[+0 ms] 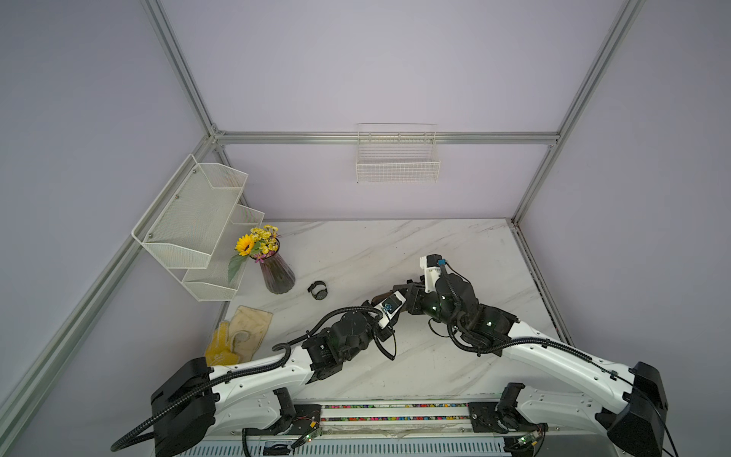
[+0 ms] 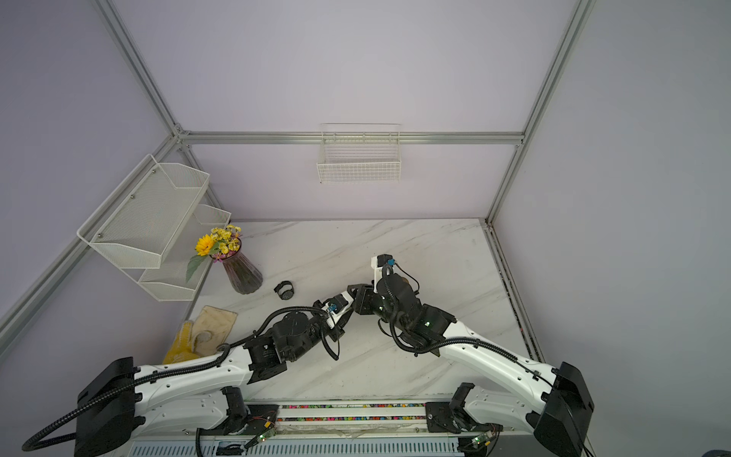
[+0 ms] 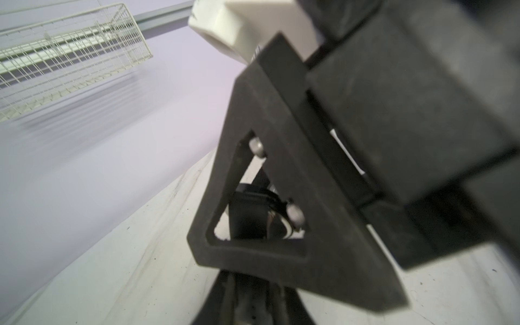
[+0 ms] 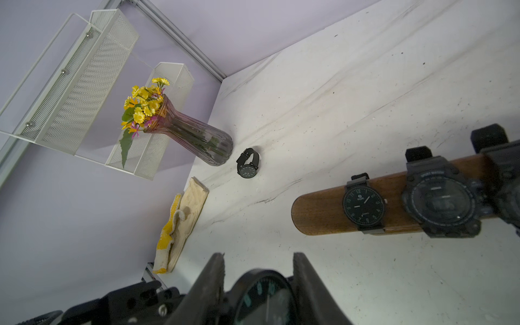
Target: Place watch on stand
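A black watch (image 4: 266, 303) with a dark, green-marked face is between the fingers of my right gripper, near both of them. Black strap (image 3: 249, 214) shows in the left wrist view, through a finger (image 3: 335, 233) of the right gripper. My left gripper has dark material between its fingers; whether it grips is unclear. Both grippers meet above the table. The brown wooden stand (image 4: 317, 214) carries a slim round watch (image 4: 364, 205), a chunky digital watch (image 4: 441, 197) and another cut off at the edge. Its left end is bare.
Another black watch (image 4: 248, 164) lies on the table, beside a glass vase (image 4: 195, 135) of flowers. Beige and yellow gloves (image 4: 181, 224) are at the left. A mesh shelf (image 1: 201, 221) hangs on the left wall. The back right of the marble table (image 1: 487, 251) is clear.
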